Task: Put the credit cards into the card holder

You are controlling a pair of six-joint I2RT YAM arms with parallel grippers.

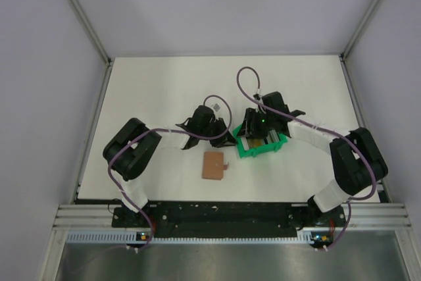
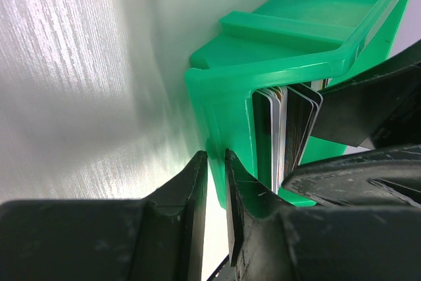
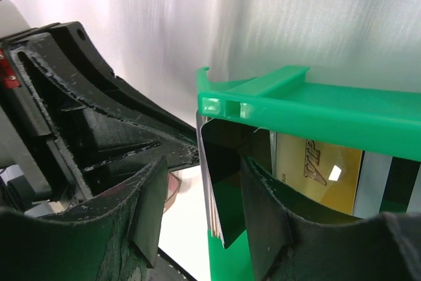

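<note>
The green card rack [image 1: 260, 149] holds cards upright in slots. At its left end stand several cards [image 2: 283, 129], one dark in front, also seen edge-on beside a gold card [image 3: 319, 169]. My left gripper is at that end, its fingertips close together against the green wall; whether anything is between them is unclear. My right gripper is over the dark card [image 3: 227, 182], fingers apart on either side of the card edges, part open. The brown card holder [image 1: 214, 165] lies below the rack in the top view.
The white table [image 1: 145, 77] is clear at the back and left. The two arms meet over the rack, their grippers very close to each other. A dark edge runs along the table's front.
</note>
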